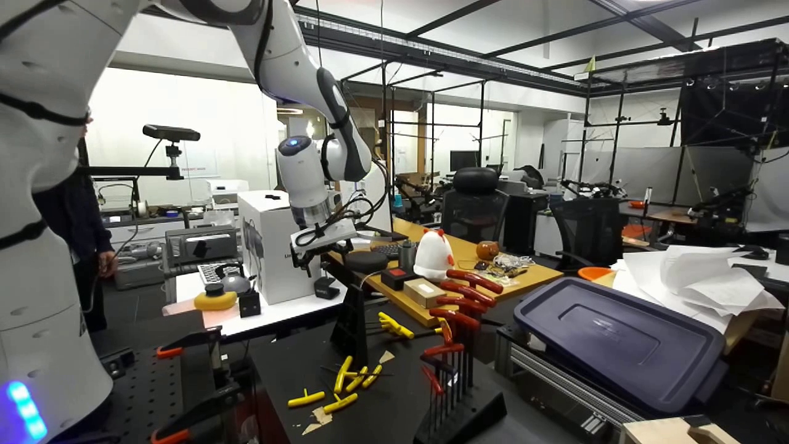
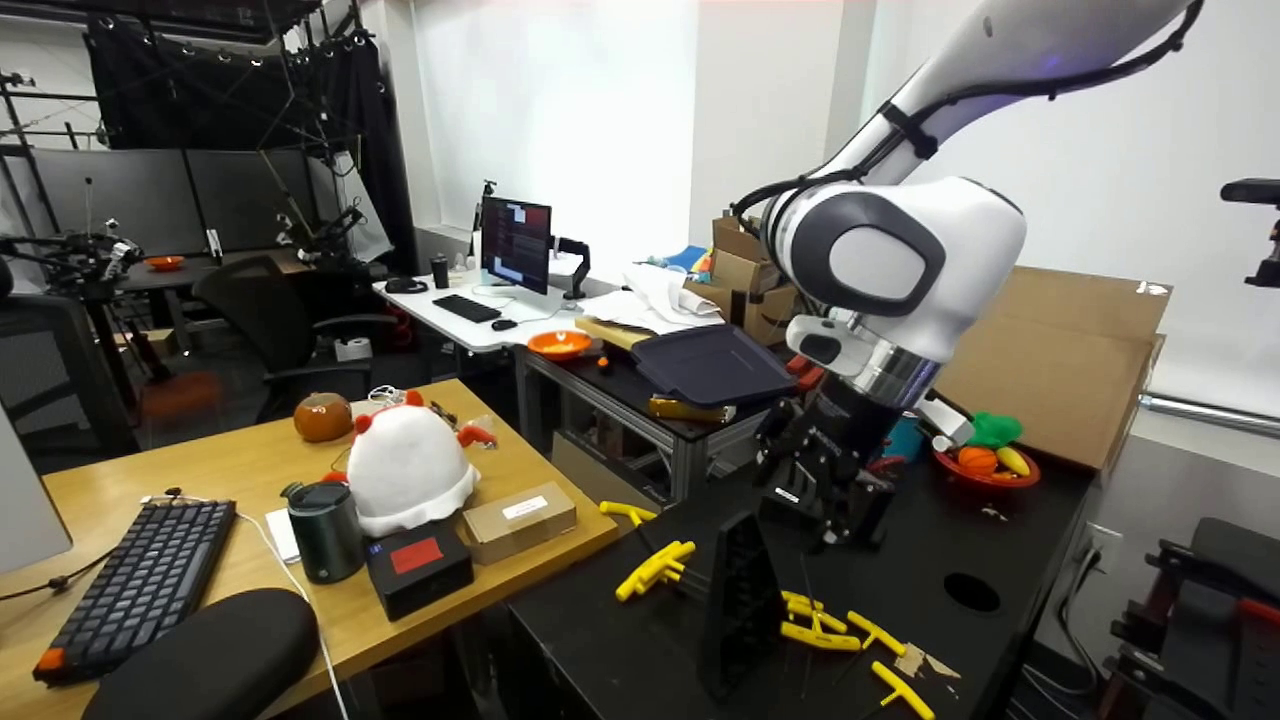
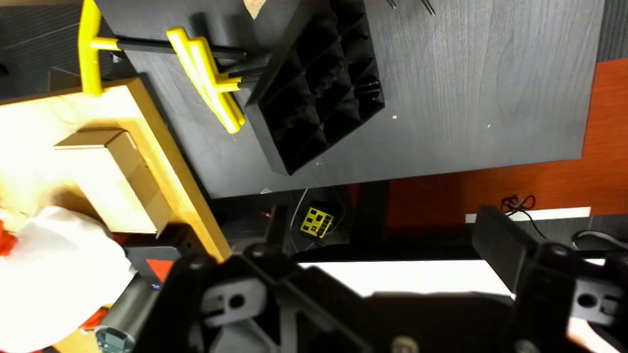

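Note:
My gripper (image 1: 301,267) hangs in the air above the black table's far edge, with the white box behind it. It is open; in the wrist view the two dark fingers of the gripper are wide apart and hold nothing. An empty-looking black holder (image 3: 321,88) stands on the table (image 3: 471,88). Yellow T-handle hex keys (image 2: 654,570) lie loose around the holder, several of them on both sides. In exterior view 1, red-handled hex keys (image 1: 463,303) stand upright in a second black rack (image 1: 466,418) at the near side.
A wooden desk (image 2: 504,576) adjoins the table, bearing a small carton (image 2: 518,522), a white plush toy (image 2: 408,468) and a dark tumbler (image 2: 324,530). A bowl of toy produce (image 2: 986,470) sits at the table's other end. Torn cardboard bits (image 1: 318,420) lie near the keys.

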